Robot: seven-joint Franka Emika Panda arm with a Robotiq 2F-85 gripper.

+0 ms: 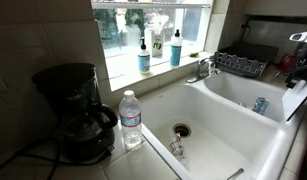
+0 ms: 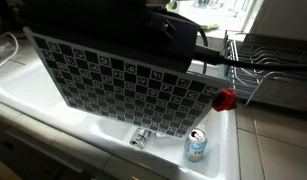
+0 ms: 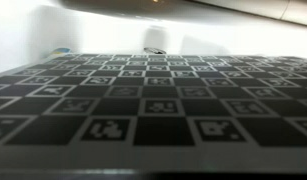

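Note:
A flat board with a black-and-white checkered marker pattern hangs tilted over the sink in exterior view 2. A dark bulky shape lies along its upper edge, and a red piece sits at its right corner. The same marker board fills most of the wrist view, very close to the camera. At the right edge of exterior view 1, part of a pale panel juts in over the sink. No gripper fingers can be made out, so whether they hold the board cannot be told.
The white double sink holds a clear glass and a can. A coffee maker and water bottle stand left. Soap bottles line the sill; a dark dish rack stands behind.

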